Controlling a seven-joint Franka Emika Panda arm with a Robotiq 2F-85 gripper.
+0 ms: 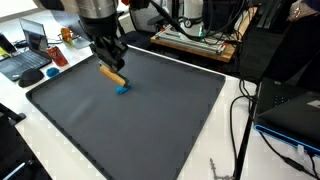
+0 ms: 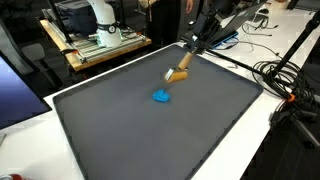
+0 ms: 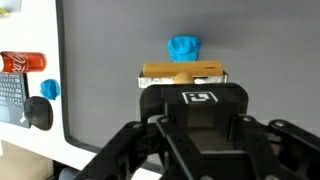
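A brown, bar-shaped block [image 1: 112, 75] hangs tilted just above the dark grey board, with my gripper [image 1: 108, 65] shut on it. In exterior view 2 the same block [image 2: 178, 75] shows below the arm, its lower side close to the board. A small crumpled blue thing, like a cloth [image 2: 160, 96], lies on the board beside the block and apart from the gripper. The wrist view shows the block [image 3: 155, 70] stretching sideways past the gripper mount, with the blue cloth [image 3: 184, 48] just beyond it. The mount hides the fingertips there.
The grey board [image 1: 135, 125] is otherwise bare, with wide free room at its front and right. A laptop [image 3: 12, 98], a red can [image 3: 24, 62] and a dark mouse [image 3: 38, 112] stand off its edge. Cables [image 2: 285, 75] lie beyond another edge.
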